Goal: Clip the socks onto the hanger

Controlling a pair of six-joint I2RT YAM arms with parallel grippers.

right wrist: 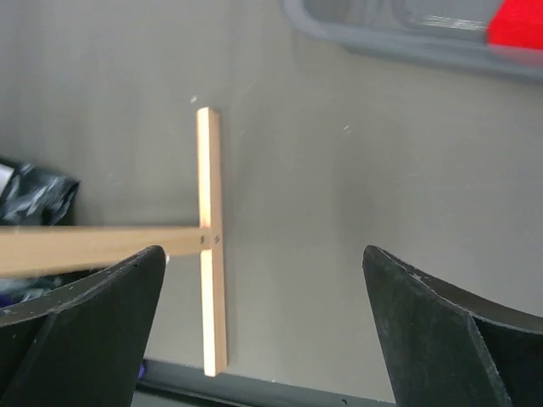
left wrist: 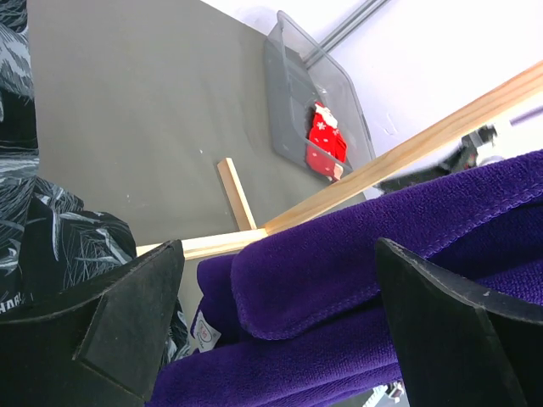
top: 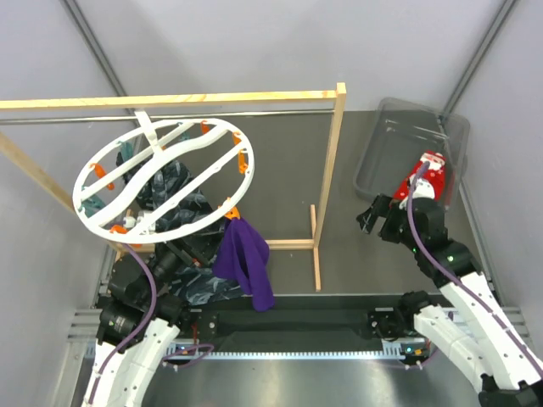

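The white oval hanger (top: 161, 182) is under the wooden frame, with orange and teal clips round it. A purple cloth (top: 244, 261) hangs from an orange clip (top: 232, 211) at its front right edge. A large dark grey patterned cloth hangs further left. My left gripper is open; purple cloth spans the space between and beyond its fingers, which stand wide apart. Open and empty, my right gripper (top: 366, 219) is above the floor, left of a red patterned sock (top: 426, 176) in the clear bin (top: 366, 174).
A wooden upright (top: 331, 165) of the frame stands between the two arms, with a foot bar (right wrist: 212, 292) on the grey floor. Bare floor (right wrist: 293, 195) lies below my right gripper. The hanger hides part of the left arm's surroundings in the top view.
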